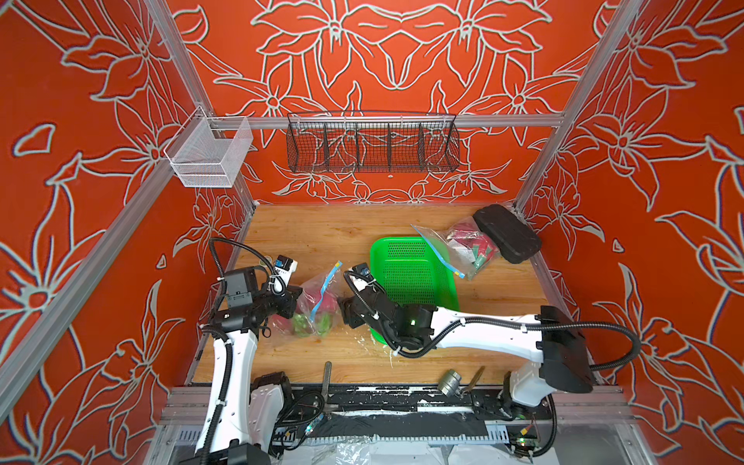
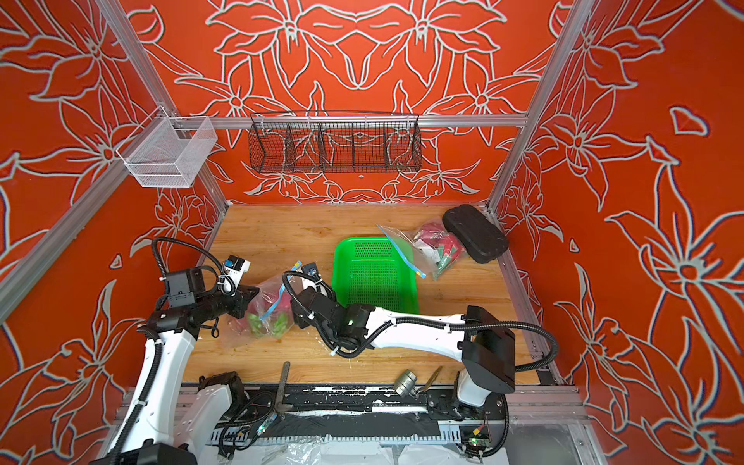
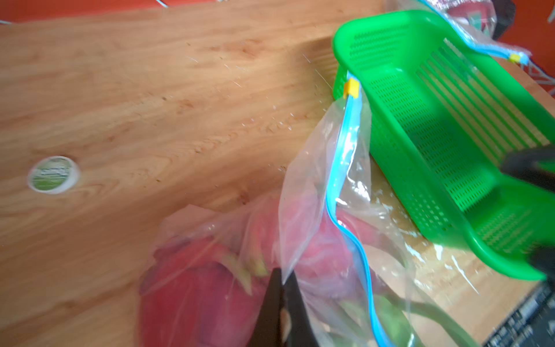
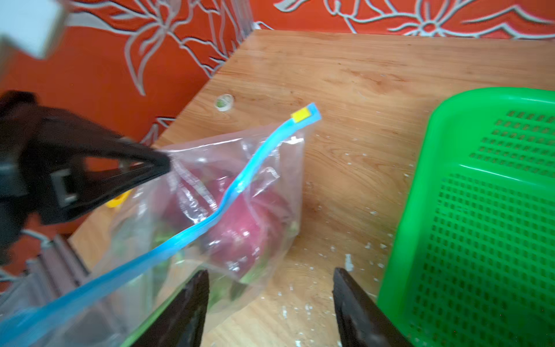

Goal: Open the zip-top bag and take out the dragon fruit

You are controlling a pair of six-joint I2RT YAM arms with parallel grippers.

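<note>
A clear zip top bag (image 3: 173, 237) lies on the table at the left, with pink and green dragon fruit (image 4: 248, 225) visible through its film. Along its mouth runs a blue zip strip (image 4: 248, 170), with a yellow slider (image 4: 301, 115) at the far end. My left gripper is shut on the bag's film beside the strip. To the right of the bag, my right gripper stands open, nothing between its fingers, next to the green basket. Whether the bag's mouth is parted is hard to tell.
An empty green basket (image 1: 376, 255) stands right of the bag, close to my right arm. Another bag (image 1: 479, 252) leans over its far right side, beside a black case (image 1: 507, 232). Bare wood spreads behind the left bag, with a small round lid (image 3: 53, 174).
</note>
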